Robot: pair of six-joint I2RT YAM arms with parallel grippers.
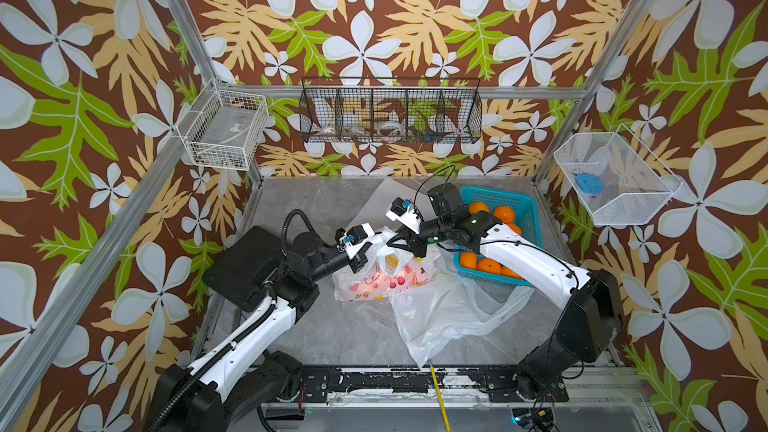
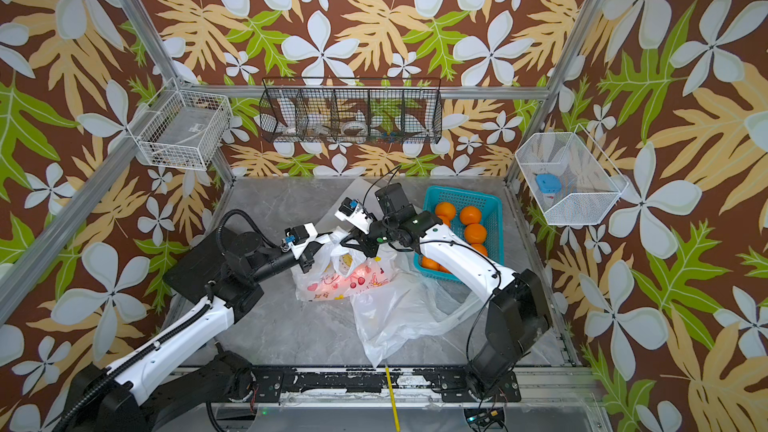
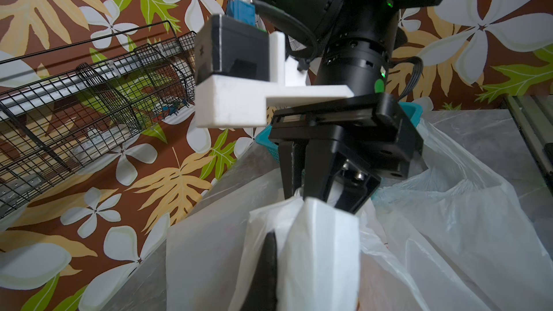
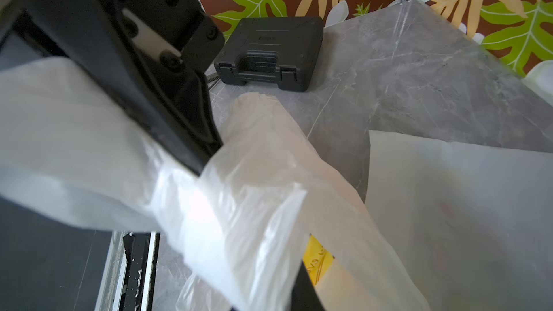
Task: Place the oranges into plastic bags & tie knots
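A pink printed plastic bag lies mid-table, with its white top raised between the grippers. In the top left view my left gripper is shut on that white plastic from the left. My right gripper sits at the bag's top from the right, its fingers buried in the plastic; how far apart they are is unclear. Oranges fill a teal basket at the right. A clear plastic bag lies flat in front.
A black case lies at the table's left. A white sheet lies at the back middle. Wire baskets hang on the frame. The front left table is fairly clear.
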